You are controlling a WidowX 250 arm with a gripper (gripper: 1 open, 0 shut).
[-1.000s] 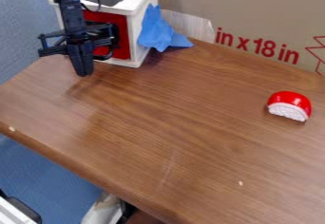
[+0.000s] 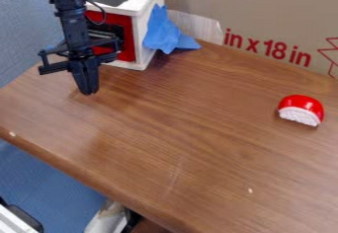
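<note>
My black gripper [image 2: 87, 85] hangs at the left of the wooden table [image 2: 185, 158], its fingers pointing down, low over the top, in front of a white box [image 2: 140, 55] with a red front [image 2: 119, 35]. The fingers are together. A red object with a white bottom [image 2: 301, 106] lies at the right of the table.
A blue cloth [image 2: 166, 32] lies against the box's right side. A cardboard panel [image 2: 264, 15] with red print stands behind. The middle and front of the table are clear. The table's left edge drops to a blue surface.
The gripper has shifted very slightly around the same spot in front of the box, a little lower than a second ago. The other things have not moved.
</note>
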